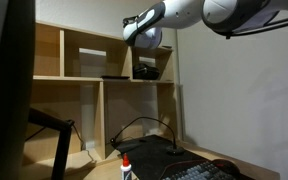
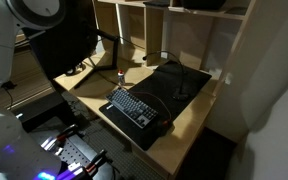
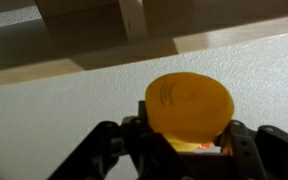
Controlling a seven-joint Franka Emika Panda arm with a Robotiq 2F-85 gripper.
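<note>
In the wrist view, a rounded yellow object (image 3: 189, 103) sits between the black fingers of my gripper, which is shut on it. A small patch of white and red shows just beneath its yellow top; the rest is hidden by the fingers. From exterior view 1, the arm reaches in from the upper right and its end is up by the top of the wooden shelf unit (image 1: 102, 86). The yellow object cannot be made out there. Exterior view 2 shows arm parts at the left, but not the gripper.
A dark item (image 1: 145, 71) occupies an upper cubby. On the desk below are a white bottle with a red cap (image 1: 126, 168), a keyboard (image 2: 134, 106) on a black mat, a mouse (image 1: 225, 166) and a thin black lamp (image 1: 142, 120). Bare wall (image 1: 234, 90) stands at right.
</note>
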